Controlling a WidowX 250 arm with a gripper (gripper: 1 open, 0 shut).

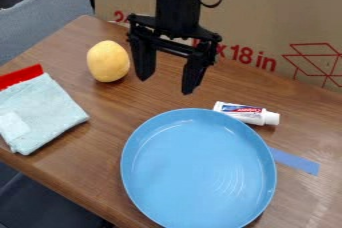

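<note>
My black gripper (168, 69) hangs over the back middle of the wooden table, open with nothing between its fingers. A yellow, mango-like object (108, 61) lies to the left of it. A white toothpaste tube (246, 113) lies to the lower right of the gripper, behind a large blue plate (198, 167). A pale blue folded cloth (40, 114) lies at the left.
A cardboard box (291, 32) stands along the back. A red strip (19, 76) lies by the cloth, and blue tape (294, 162) is on the table right of the plate. The table's left edge borders a dark area.
</note>
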